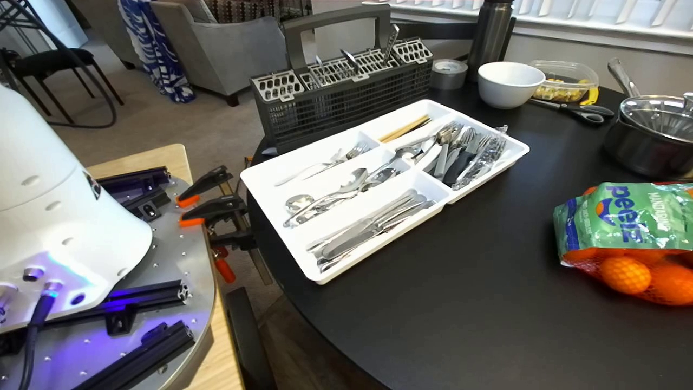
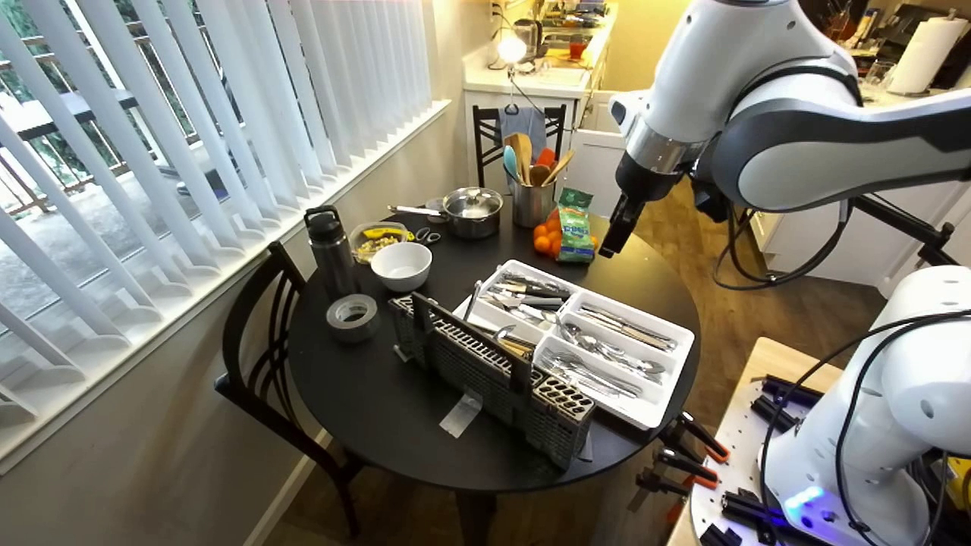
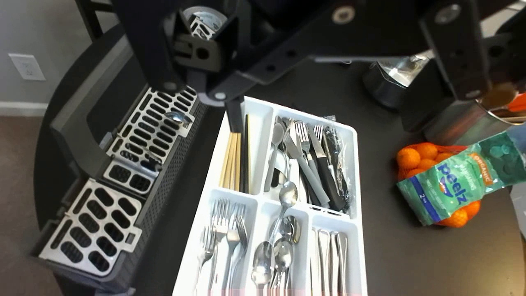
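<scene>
In the wrist view my gripper is open, its two dark fingers [image 3: 235, 118] far apart with nothing held between them. Exterior view 2 has it raised above the table, near the bag of mandarins; exterior view 1 does not include it. A white cutlery tray [image 1: 279, 174] lies on the black table, sorted into compartments: forks [image 3: 229, 237], spoons [image 3: 283, 254], table knives [image 3: 329, 259], chopsticks [image 3: 229, 165] and mixed cutlery [image 3: 305, 158]. Alongside stands a grey dishwasher basket [image 1: 338, 94], with a few utensils [image 1: 349, 60] poking out of its top.
A mandarin bag [image 1: 627, 221], a lidded pot [image 2: 473, 214] and a utensil holder [image 2: 533, 202] occupy one side. A white bowl [image 1: 511, 84], tape roll [image 1: 448, 72], dark bottle [image 1: 491, 36], scissors [image 1: 575, 111] and food container [image 2: 380, 238] stand farther round. Bare tabletop [image 1: 455, 292] lies between tray and mandarins.
</scene>
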